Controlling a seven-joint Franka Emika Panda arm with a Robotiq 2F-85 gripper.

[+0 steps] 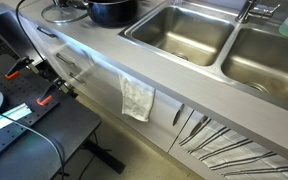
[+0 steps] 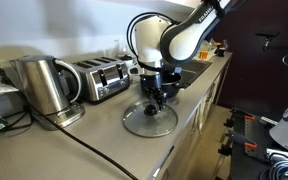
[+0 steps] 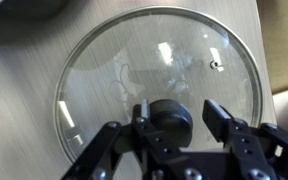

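A round glass lid with a black knob lies flat on the counter. In exterior view 2, the same lid lies in front of the toaster, with my gripper low over its knob. The wrist view has my gripper open, one finger on either side of the knob; a gap shows on the right, while the left fingertip appears close to it. Whether either finger touches the knob is unclear. Exterior view 1 shows the lid at its top left, but not the gripper.
Beside the lid stands a black pot, with a double sink farther along. A toaster and a kettle line the wall. A dark cable crosses the counter, which is mostly clear in front.
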